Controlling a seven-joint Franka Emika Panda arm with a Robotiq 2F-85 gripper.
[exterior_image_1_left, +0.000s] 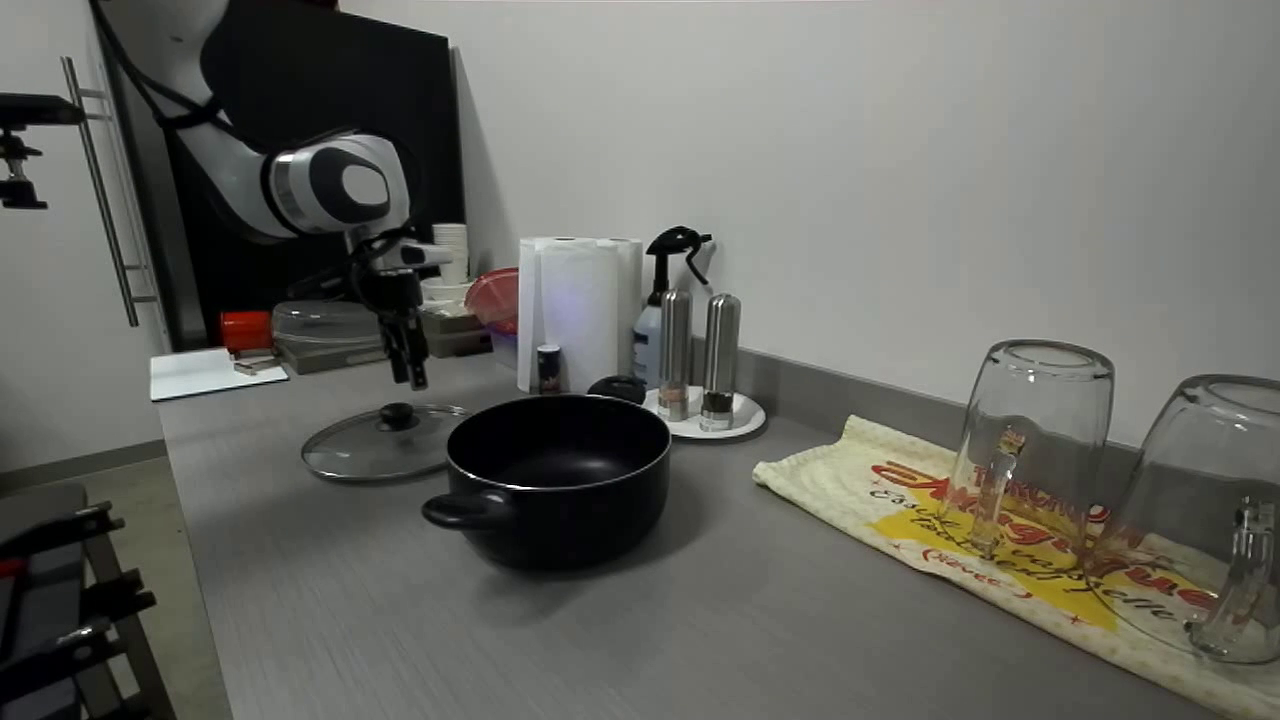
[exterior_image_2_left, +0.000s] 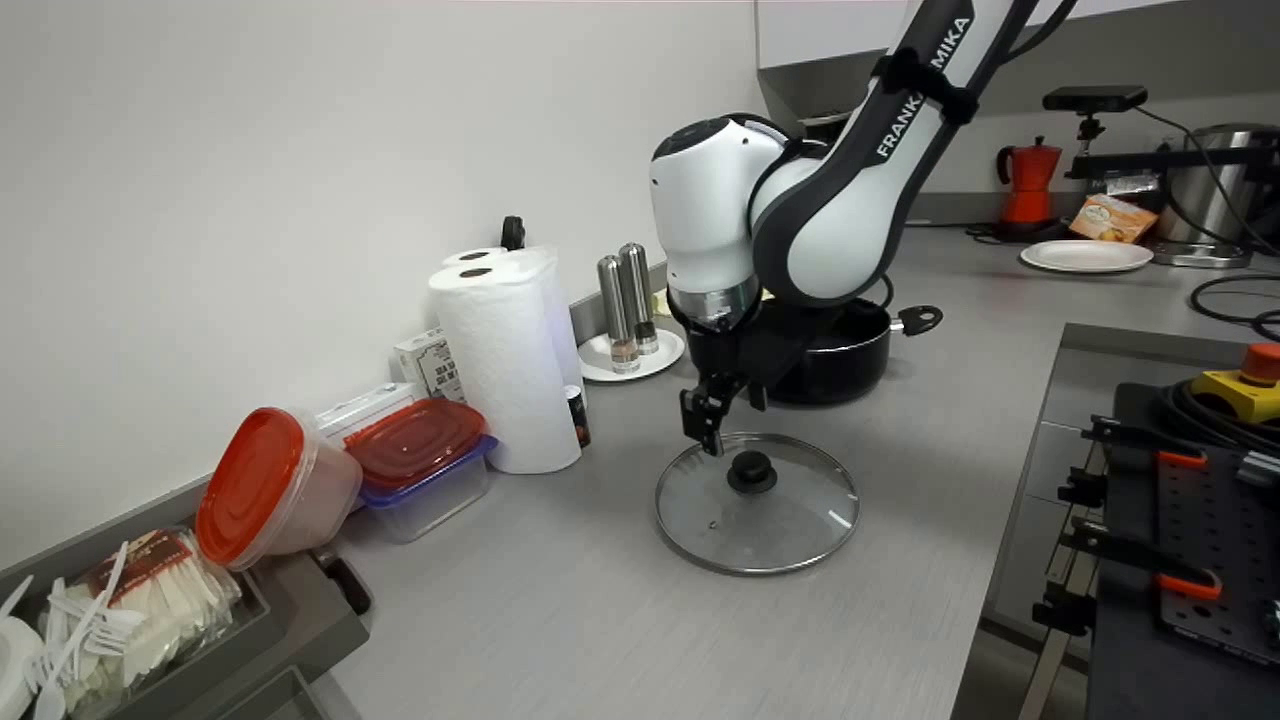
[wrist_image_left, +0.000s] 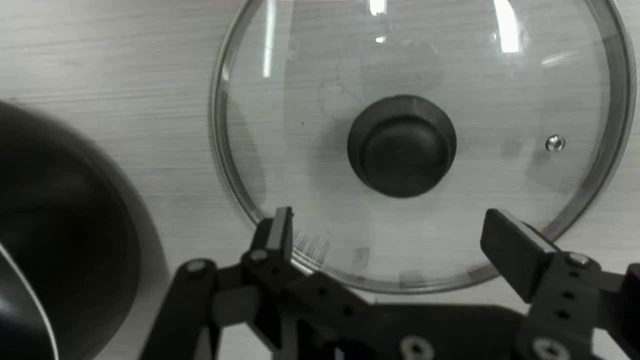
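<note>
A round glass lid (exterior_image_2_left: 768, 528) with a steel rim and a black knob (wrist_image_left: 405, 147) lies flat on the grey counter. Beside it stands a black two-handled pot (exterior_image_1_left: 561, 516), uncovered and empty as far as its inside shows. My gripper (exterior_image_1_left: 408, 382) hangs above the lid, close to the knob but apart from it. In the wrist view the fingers (wrist_image_left: 279, 234) are spread wide on either side of the lid's near rim, with no object held between them. The knob sits ahead of the fingertips there, and part of the pot (wrist_image_left: 66, 240) shows at the left.
Paper towel rolls (exterior_image_2_left: 504, 372) and a white plate (exterior_image_1_left: 750, 420) bearing two steel mills stand along the wall. Two upturned glass mugs (exterior_image_1_left: 1032, 444) rest on a printed cloth (exterior_image_1_left: 828, 480). Plastic containers (exterior_image_2_left: 420, 492) line the wall side. The counter's front is clear.
</note>
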